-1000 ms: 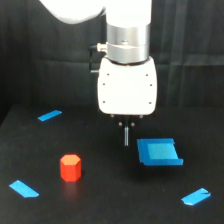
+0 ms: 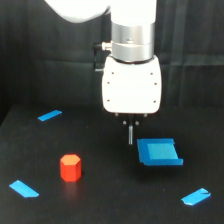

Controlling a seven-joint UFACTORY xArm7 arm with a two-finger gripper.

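A red block, many-sided with a lighter top, stands upright at the left on the black table. To the right lies a blue square with a paler blue middle and darker blue borders; whether it has raised sides is hard to tell. My gripper hangs between the two in the picture, just left of the blue square and apart from the red block. Its fingers appear as one thin dark strip below the white housing, too small to show how the fingers stand. Nothing visible hangs from it.
Strips of blue tape mark the table: one at the back left, one at the front left and one at the front right. Dark curtains close off the back. The table's middle front is clear.
My gripper has shifted slightly to the right in the picture, closer to the blue square. The red block, the blue square and the tape have stayed in place.
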